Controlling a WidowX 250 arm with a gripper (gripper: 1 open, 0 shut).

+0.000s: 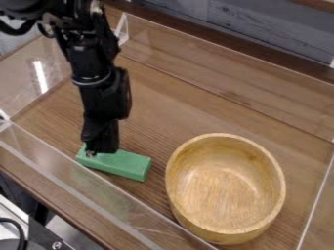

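My black gripper [101, 137] points down over the left part of the wooden table, its fingertips just above the left end of a green block [124, 166]. The block lies flat near the front edge. The fingers are dark and overlap, so their spacing is hard to make out; they look shut, and I see nothing held between them.
A round light wooden bowl [225, 164] stands to the right of the block. The table [222, 88] is clear behind them. Clear low walls run along its edges, and cables lie beyond the front left.
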